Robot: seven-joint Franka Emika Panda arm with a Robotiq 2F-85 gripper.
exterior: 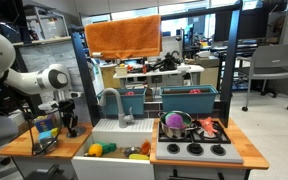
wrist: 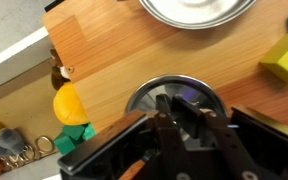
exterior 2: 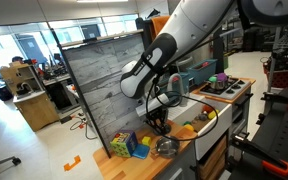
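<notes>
My gripper points down over the wooden worktop at the left of the sink. Right beneath its dark fingers is a round dark-grey vessel with a shiny rim (wrist: 146, 91); the fingers cover much of it. Whether they touch it, or how far apart they stand, I cannot make out. In exterior view 1 the gripper (exterior: 72, 129) is low by the back of that worktop, and in exterior view 2 the gripper (exterior 2: 161, 127) appears beyond a shiny metal pan (exterior 2: 167, 147).
A silver dish (wrist: 189, 8) and a yellow block (wrist: 287, 60) lie close to the gripper. The sink (exterior: 96, 169) holds several colourful items, with a faucet (exterior: 121, 105) behind it. Farther right stands a stove (exterior: 197, 148) with a pot on it.
</notes>
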